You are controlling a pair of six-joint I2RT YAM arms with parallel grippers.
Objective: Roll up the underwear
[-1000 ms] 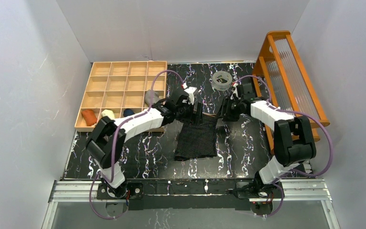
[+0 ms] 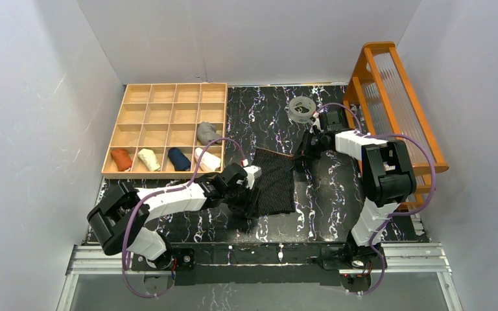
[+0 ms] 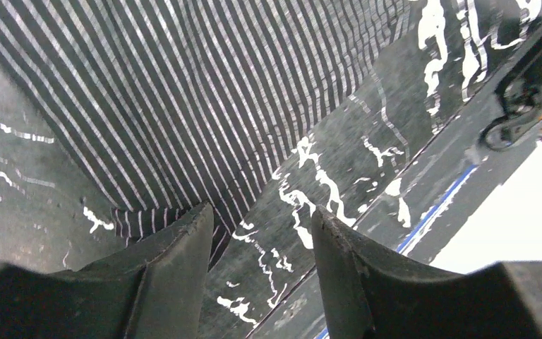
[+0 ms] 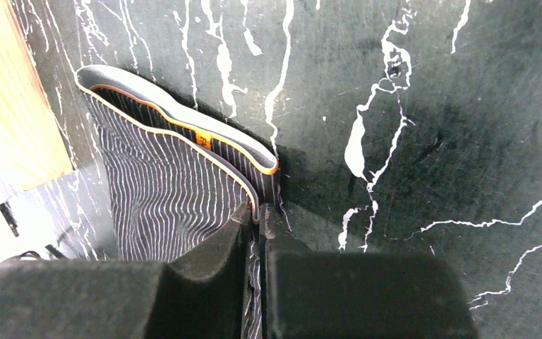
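Black pinstriped underwear (image 2: 276, 191) lies folded into a long rectangle on the dark marbled table. Its orange-edged waistband (image 4: 176, 134) is at the far end and gapes a little. My right gripper is shut on the corner of that waistband. In the left wrist view, my left gripper is part open near the bottom left corner of the underwear, where a small end of cloth (image 3: 159, 220) is folded over. Bare table shows in the gap between the left fingers, apart from the cloth's edge by the left finger (image 3: 190, 244).
A wooden compartment box (image 2: 159, 126) at the back left holds several rolled cloths, among them a grey one (image 2: 208, 133). A roll of tape (image 2: 301, 109) sits behind the underwear. A wooden rack (image 2: 395, 110) stands at the right, beyond the right arm.
The left gripper has come from the waistband end down to the near left corner of the underwear. My right gripper has closed on the waistband corner, hardly moving from its place.
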